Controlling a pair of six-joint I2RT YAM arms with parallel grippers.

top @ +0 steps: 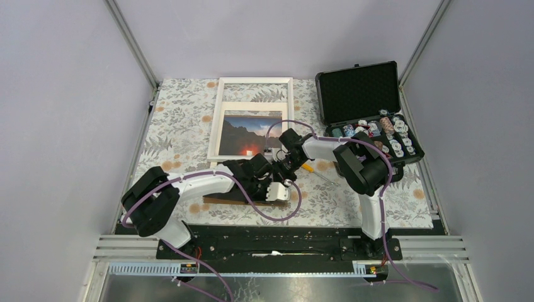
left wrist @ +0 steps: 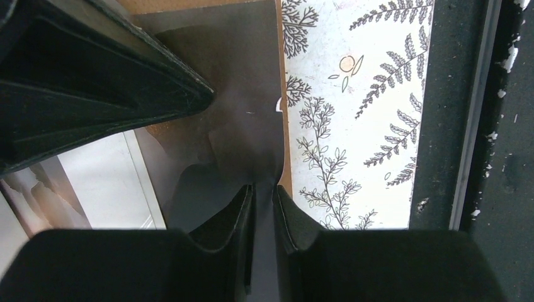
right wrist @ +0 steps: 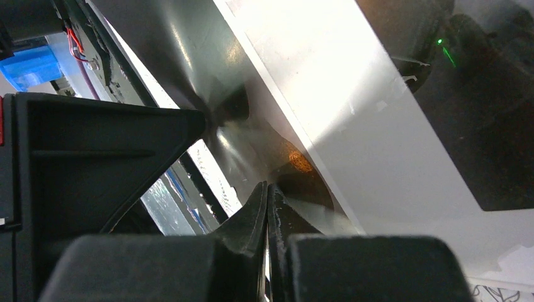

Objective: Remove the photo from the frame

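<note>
The white picture frame (top: 289, 88) lies at the back, with a white mat (top: 217, 135) and sunset photo (top: 252, 133) at its near part. In front of it, a glossy dark sheet (left wrist: 245, 56) rests over a brown board (left wrist: 281, 38); the sheet's edge has a small white nick. My left gripper is part open at that edge, a narrow gap between its tips; whether they touch the sheet I cannot tell. My right gripper is shut beside the left one, over the sheet near a white strip (right wrist: 340, 94), with nothing visible between its fingers.
To the right stands an open black case (top: 359, 94) of poker chips. A screwdriver with a yellow handle (top: 307, 168) lies just right of the grippers. The patterned table top (top: 176, 126) is clear at the left.
</note>
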